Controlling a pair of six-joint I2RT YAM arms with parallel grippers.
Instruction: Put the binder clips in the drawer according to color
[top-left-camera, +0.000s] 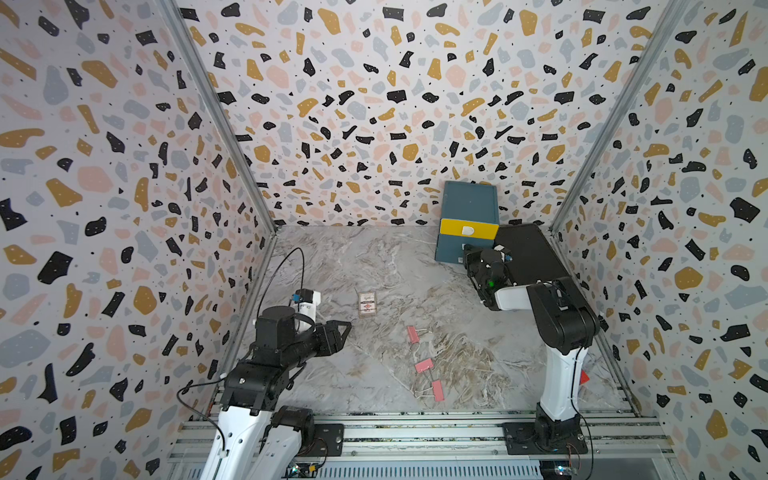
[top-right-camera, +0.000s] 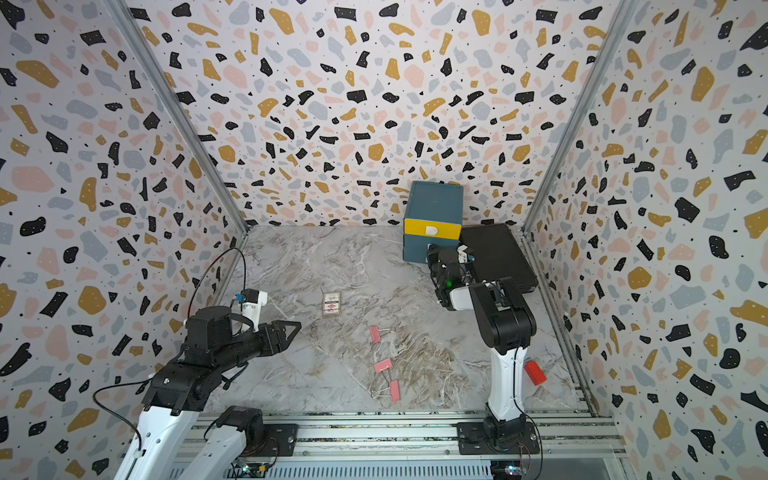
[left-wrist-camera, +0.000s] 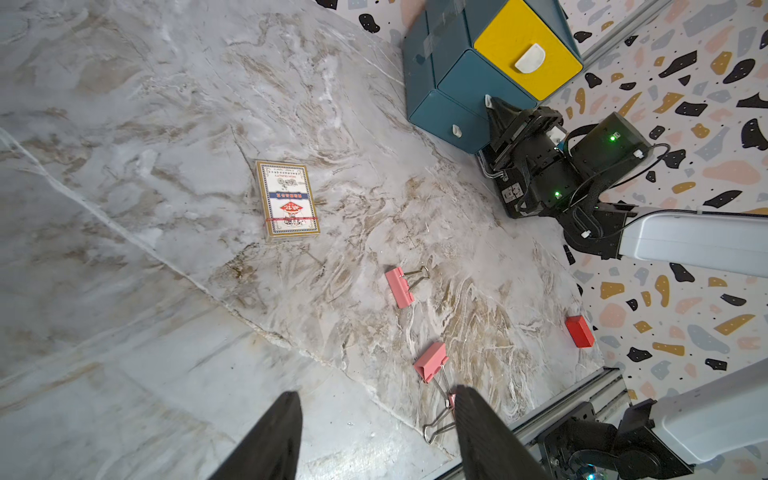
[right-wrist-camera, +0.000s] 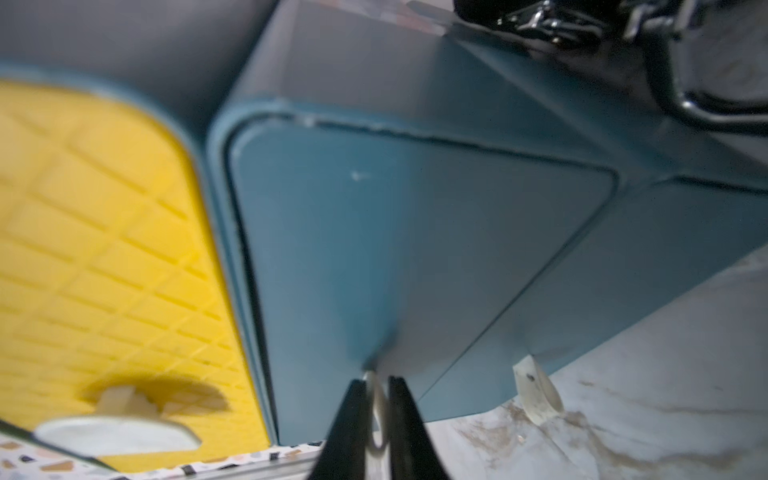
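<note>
Three pink binder clips, among them a far one (top-left-camera: 412, 333), a middle one (top-left-camera: 424, 365) and a near one (top-left-camera: 437, 389), lie on the table. The cabinet has a yellow drawer (right-wrist-camera: 104, 264) and blue drawers, all pushed in. My right gripper has its fingers either side of a blue drawer's white handle (right-wrist-camera: 370, 380); whether they pinch it is unclear. Left of the clips, above the table, my left gripper is open and empty, one finger partly covering the near clip in the left wrist view.
A boxed card deck (top-left-camera: 367, 302) lies left of the clips. A black flat tray (top-right-camera: 496, 256) sits beside the cabinet, and a red block (top-right-camera: 534, 372) lies at the right edge. Clear table stretches at the back left.
</note>
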